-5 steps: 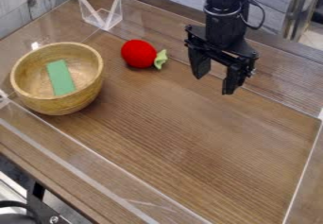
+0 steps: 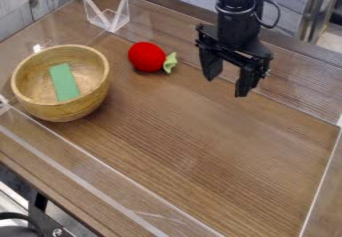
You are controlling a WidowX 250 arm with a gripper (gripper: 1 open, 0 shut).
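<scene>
My gripper (image 2: pixel 229 73) is a black arm reaching down at the upper middle, its fingers low over the wooden table. They are open, with a clear gap between them. A red object (image 2: pixel 146 55) with a small green piece lies to its left, apart from it. At the left a wooden bowl (image 2: pixel 91 99) holds a green block (image 2: pixel 64 81).
A clear plastic piece (image 2: pixel 107 14) stands at the back left. The middle and front of the table (image 2: pixel 201 166) are bare. A dark cable or base part (image 2: pixel 20 224) shows at the bottom left corner.
</scene>
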